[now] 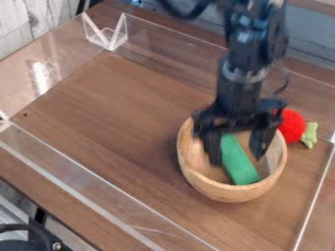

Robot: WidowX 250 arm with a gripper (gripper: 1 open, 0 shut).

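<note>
A wooden bowl (214,181) sits on the right part of the table with a green block (240,165) inside it. My gripper (236,129), dark and motion-blurred, is over the bowl and the green block, its open fingers reaching down at either side of the block's upper end. Whether they touch the block cannot be made out. A red, round object (293,125) with a pale green top lies just behind the bowl to the right, partly hidden by the gripper.
The wooden table (112,127) is clear on the left and middle. Clear plastic strips run along its edges, and a clear bracket (108,34) stands at the back left.
</note>
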